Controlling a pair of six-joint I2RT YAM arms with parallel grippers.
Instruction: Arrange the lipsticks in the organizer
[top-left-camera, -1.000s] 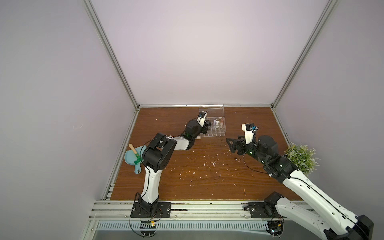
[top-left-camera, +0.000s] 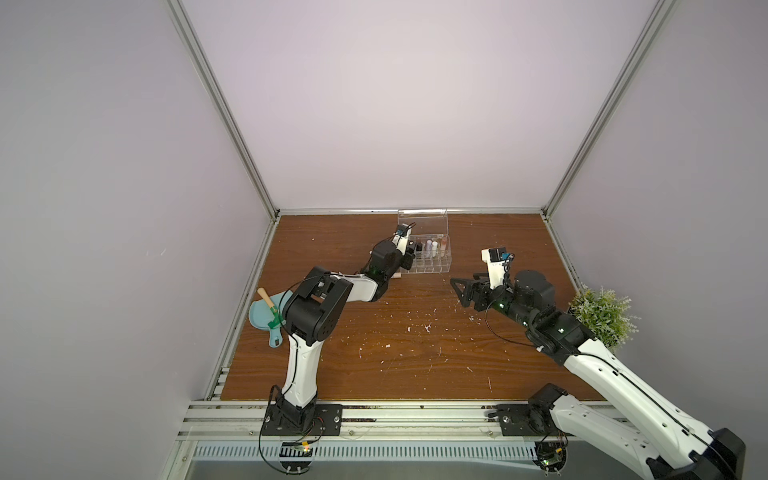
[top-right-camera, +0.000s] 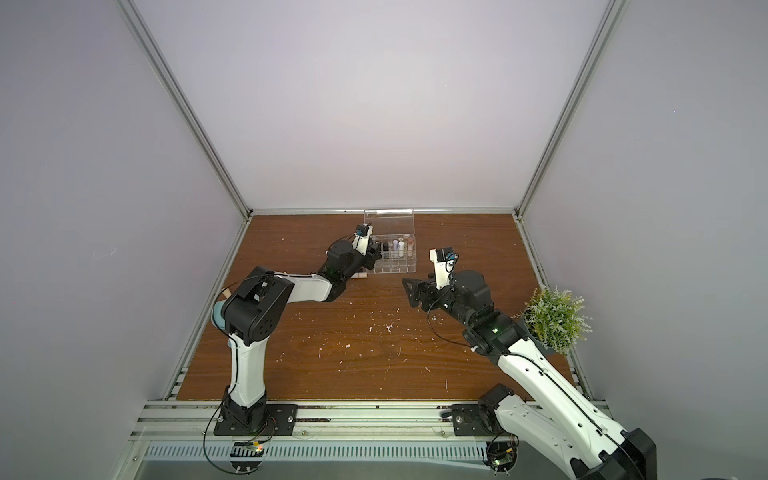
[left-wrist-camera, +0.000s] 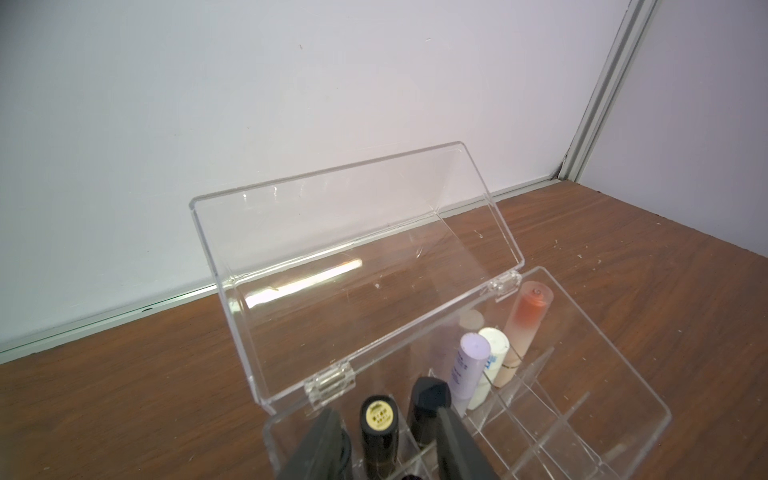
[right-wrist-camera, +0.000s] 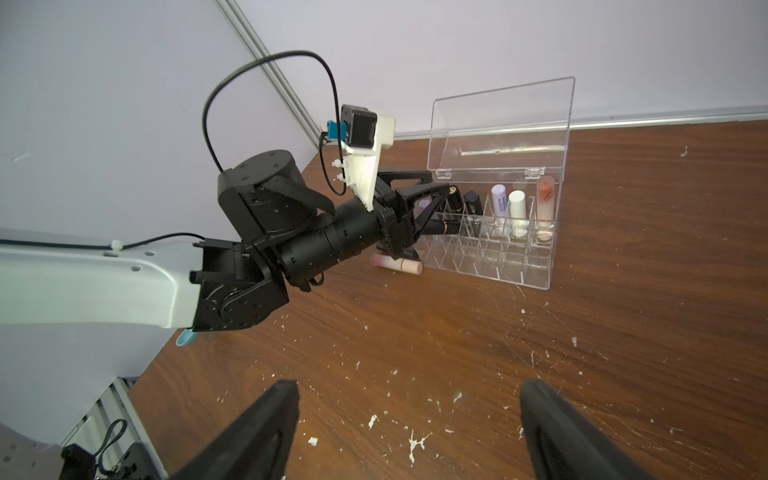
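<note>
The clear organizer (right-wrist-camera: 488, 260) stands at the back of the table with its lid up. In its back row are black lipsticks (left-wrist-camera: 378, 432), a lilac one (left-wrist-camera: 470, 364), a white one (left-wrist-camera: 492, 360) and a red-topped one (left-wrist-camera: 528, 320). My left gripper is over the organizer's left side, its fingers apart; a black top (left-wrist-camera: 411, 477) shows low between them. A black lipstick with a gold band (right-wrist-camera: 440, 228) lies sideways by those fingertips in the right wrist view. My right gripper stands open and empty above the table, right of centre.
A pink lipstick (right-wrist-camera: 397, 264) lies on the table at the organizer's front left, a dark one (right-wrist-camera: 408, 253) close behind it. A blue dustpan (top-left-camera: 260, 316) with a brush sits far left, a plant (top-left-camera: 601, 314) far right. The scrap-strewn table middle is open.
My left gripper has shifted very slightly back to the left above the organizer. The right arm has barely moved.
</note>
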